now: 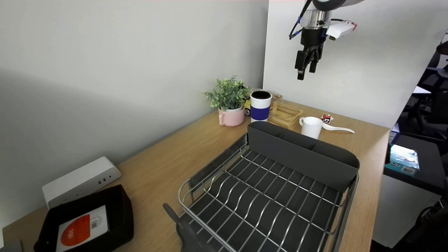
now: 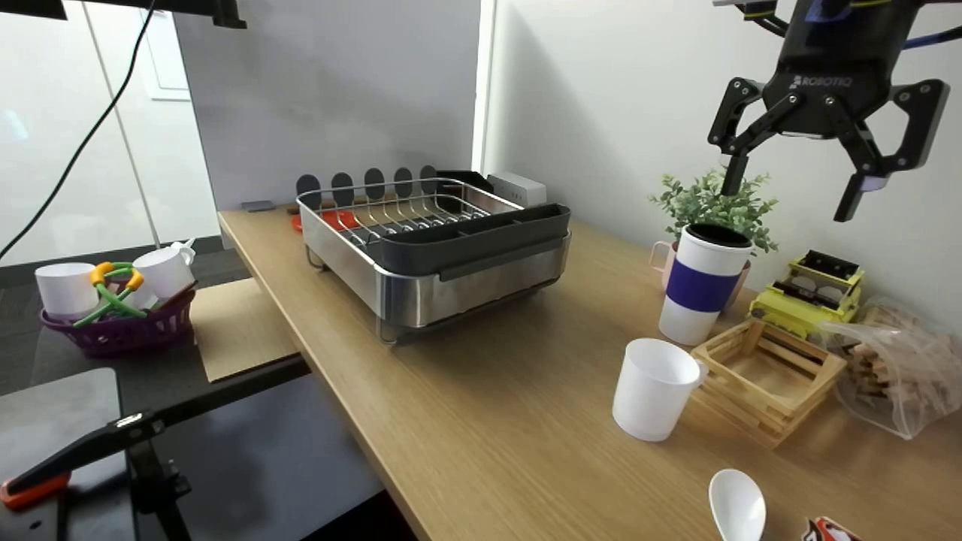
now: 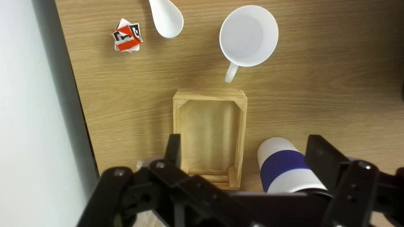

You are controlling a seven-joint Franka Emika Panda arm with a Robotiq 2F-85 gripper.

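My gripper (image 2: 789,206) hangs open high above the far end of the table, nothing between its fingers. In the wrist view a slatted wooden crate (image 3: 207,132), empty inside, lies below and between the spread fingers. A white tumbler with a purple band (image 3: 284,166) stands beside it, partly covered by one finger. Farther off are a white mug (image 3: 248,36), empty, a white spoon (image 3: 167,20) and a small red, white and black block (image 3: 127,36). The crate's near end is hidden behind the gripper.
A grey dish rack (image 1: 268,197) with a utensil holder (image 1: 302,155) fills the near table. A plant in a pink pot (image 1: 231,116), a yellow toy (image 2: 809,293) and a clear bag (image 2: 906,370) stand around the tumbler and crate. Bare wood surrounds the mug.
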